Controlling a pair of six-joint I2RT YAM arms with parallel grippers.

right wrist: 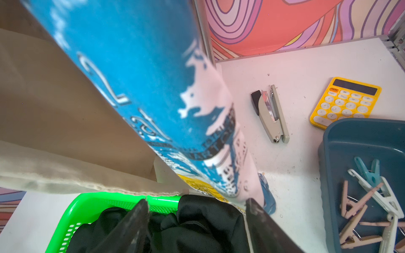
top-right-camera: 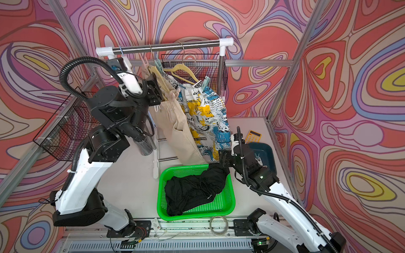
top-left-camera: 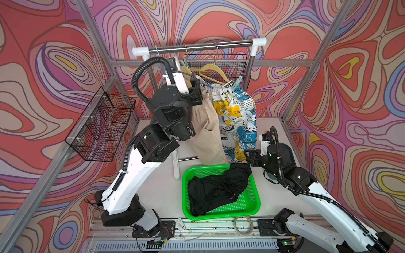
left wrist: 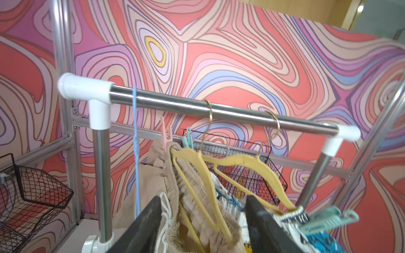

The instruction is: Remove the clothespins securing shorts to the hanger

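Beige shorts (top-left-camera: 206, 139) and patterned shorts (top-left-camera: 236, 118) hang from yellow hangers on the rail. In the left wrist view, a pink clothespin (left wrist: 165, 134) grips the far end of the beige waistband, beside a yellow hanger (left wrist: 206, 177). A teal clothespin (left wrist: 187, 138) stands just behind it, and another teal clothespin (left wrist: 331, 219) clips the patterned shorts at the right. My left gripper is open, its fingers apart in front of the beige waistband. My right gripper is open by the lower hem of the patterned shorts, low above the basket.
A green basket (top-left-camera: 256, 200) holds black clothing. To the right, a dark blue bin (right wrist: 327, 177) contains loose clothespins, with a stapler (right wrist: 272, 113) and yellow calculator (right wrist: 346, 101) nearby. The metal rail (left wrist: 240, 113) crosses above the hangers.
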